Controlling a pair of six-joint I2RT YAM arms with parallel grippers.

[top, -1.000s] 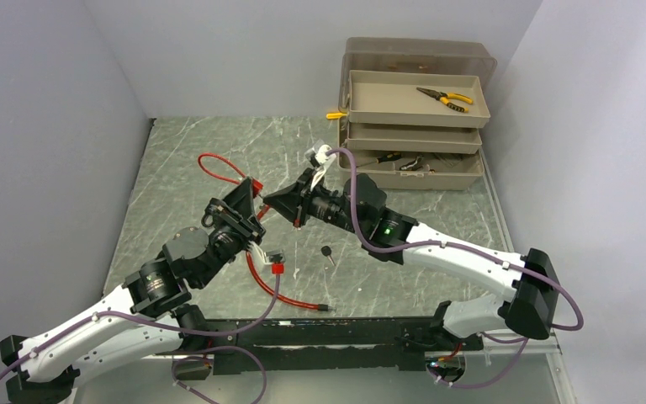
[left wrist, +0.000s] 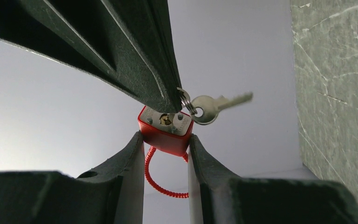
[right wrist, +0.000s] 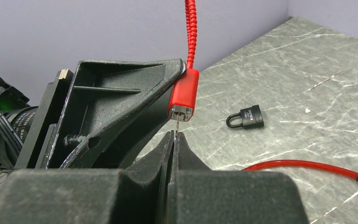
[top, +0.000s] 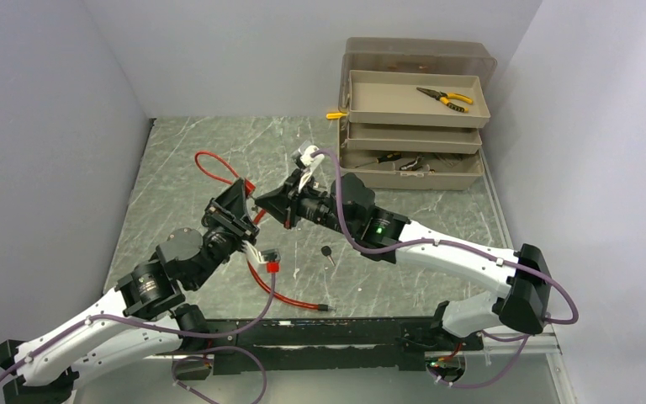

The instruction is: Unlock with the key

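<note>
A red lock body [left wrist: 165, 140] with a coiled red cable [right wrist: 191, 32] is between the fingertips of my left gripper, its keyhole face exposed. My right gripper is shut, its tips gripping a thin silver key [left wrist: 207, 109] on a ring. In the left wrist view the key hangs at that gripper's tip, in front of the lock; in the right wrist view a thin shank lines up below the keyhole face, and I cannot tell if it is inside.
A black padlock [right wrist: 251, 116] and red hose [right wrist: 298, 163] lie on the marble table [top: 168, 185]. An organiser box [top: 412, 172] with pliers [top: 442, 97] stands at the back right. A small dark item [top: 326, 252] lies near the centre.
Both grippers have shifted slightly to the left in the top view, the red lock moving along with them.
</note>
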